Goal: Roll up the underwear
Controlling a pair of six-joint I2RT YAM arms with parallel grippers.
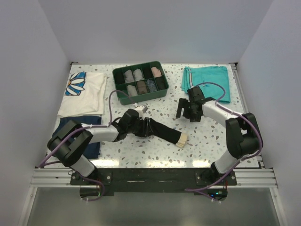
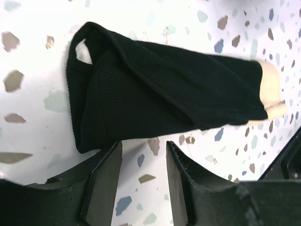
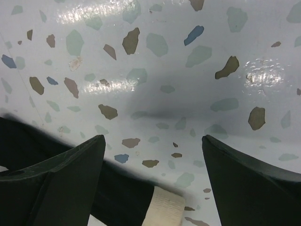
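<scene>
The underwear, folded into a narrow black strip [image 1: 165,133] with a beige end, lies slantwise on the table in the top view. Its near end stands up in a loose fold in the left wrist view, where the black cloth [image 2: 155,89] passes just beyond my left gripper. That gripper is part open, its fingers apart and no cloth visibly held between them. Wide open and empty, my right gripper [image 1: 182,109] hovers behind the beige end. In the right wrist view the beige band [image 3: 163,207] shows low down, partly between the fingers.
A green divided box [image 1: 123,100] with rolled items stands at the back. Teal cloth [image 1: 209,80] lies back right; white cloth [image 1: 87,96] and navy cloth [image 1: 94,149] lie left. The speckled table [image 1: 141,157] is bare around the underwear.
</scene>
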